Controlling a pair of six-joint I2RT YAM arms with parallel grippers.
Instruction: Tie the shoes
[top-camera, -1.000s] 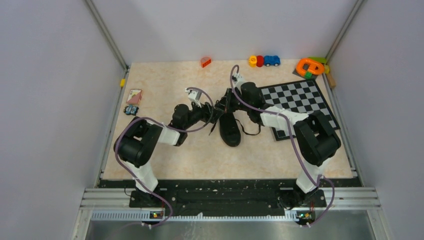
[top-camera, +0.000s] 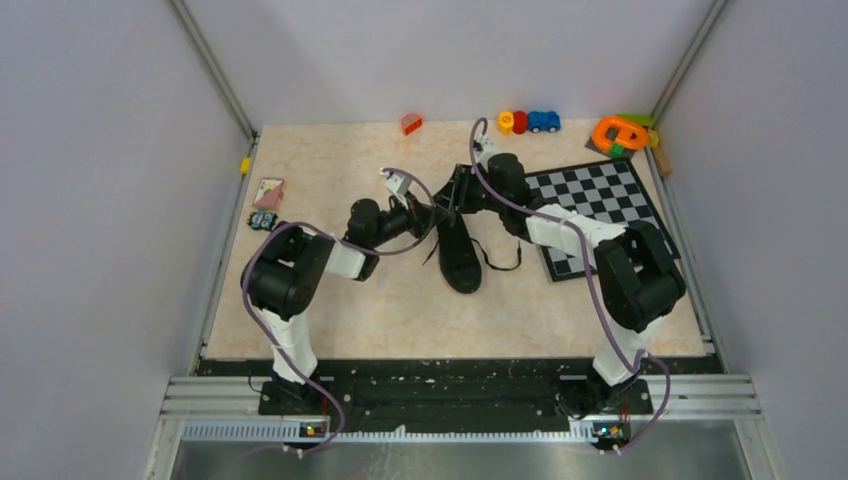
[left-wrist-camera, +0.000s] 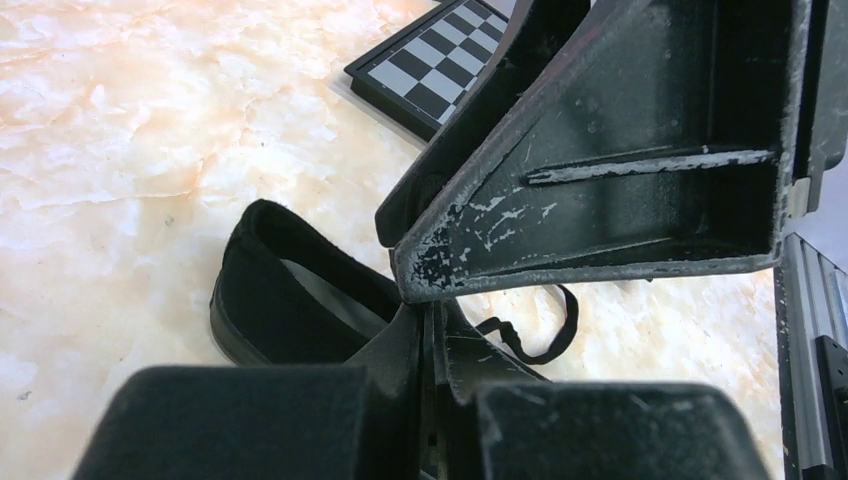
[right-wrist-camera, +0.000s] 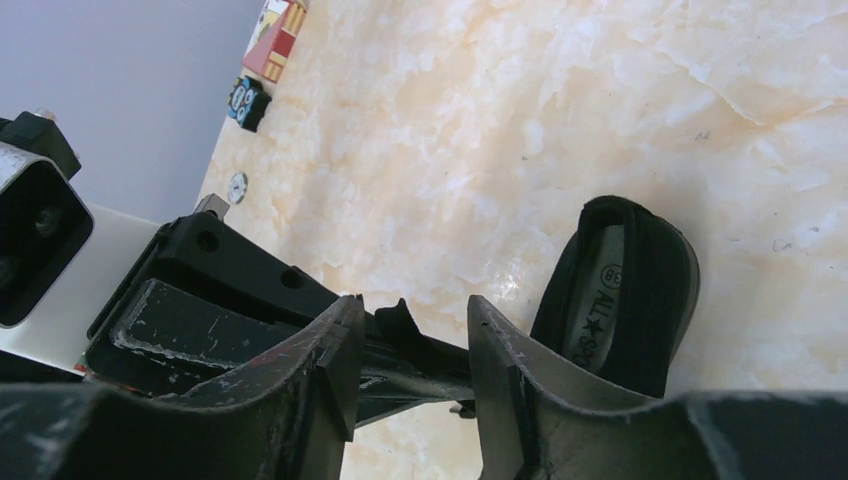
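Observation:
A black shoe (top-camera: 460, 262) (right-wrist-camera: 660, 300) lies upright at the table's centre, a loose lace (top-camera: 505, 266) (left-wrist-camera: 555, 340) curling out to its right. Over one end of it my two grippers meet. My left gripper (top-camera: 430, 215) is shut; its tips are close beside the right gripper's housing, and a lace is between them. My right gripper (top-camera: 457, 185) stands part open just above and behind, its fingers either side of the left gripper's body in the right wrist view, with a black lace end seen between them, sticking up from the left gripper's tips.
A checkerboard (top-camera: 600, 190) lies to the right under the right arm. Toys (top-camera: 543, 121) line the back edge and others (top-camera: 265, 195) the left edge. The front and left middle of the table are clear.
My right gripper has moved slightly back and up in the top view. My left gripper moved a little right and back from one second ago. The shoe is unmoved.

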